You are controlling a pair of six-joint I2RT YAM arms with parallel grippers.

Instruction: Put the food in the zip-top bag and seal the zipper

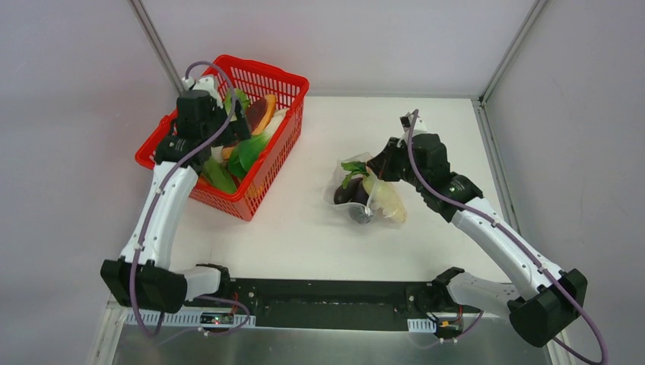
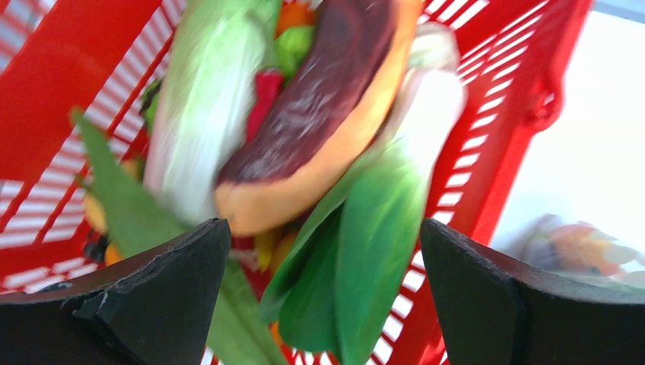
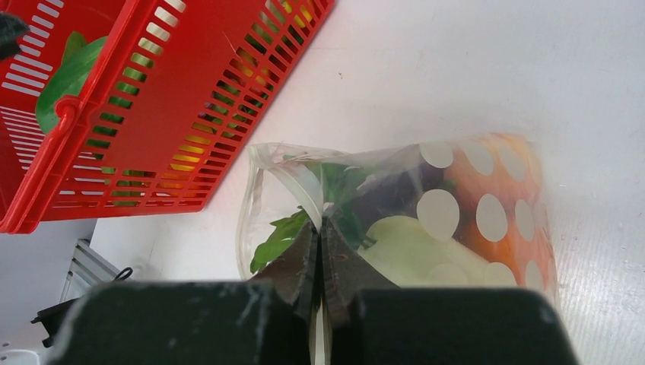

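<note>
On the white table lies a clear zip top bag [image 1: 335,199] with an eggplant [image 1: 347,191], a pale yellow vegetable [image 1: 389,202] and some green leaves inside. My right gripper is shut on the edge of the bag's mouth, which rises in a fold between its fingertips. Over the red basket [image 1: 283,148], my left gripper hangs open with nothing between its fingers. Below it in the left wrist view are a brown-topped bread [image 2: 312,114], a green leafy vegetable [image 2: 373,251], a pale cabbage [image 2: 205,106] and a long green pod [image 2: 144,205].
The basket's high slatted wall [image 3: 175,129] stands between the food and the bag. Bare table [image 1: 441,251] surrounds the bag, with grey side walls beyond.
</note>
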